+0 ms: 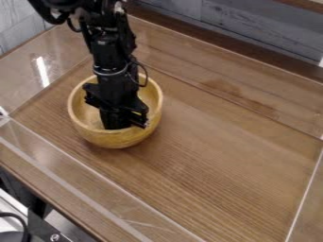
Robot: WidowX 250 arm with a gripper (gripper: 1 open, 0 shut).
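A tan wooden bowl (116,134) sits on the left part of the table. The black gripper (117,111) reaches down from the top into the bowl, its lower parts resting low inside it and covering much of the interior. Its fingertips are dark and hard to make out, and nothing shows between them. Whatever lies under it in the bowl is hidden.
The wooden tabletop (228,156) is clear to the right and in front of the bowl. A grey plank wall (252,28) runs along the back. Dark cables show beyond the table's edge at lower left.
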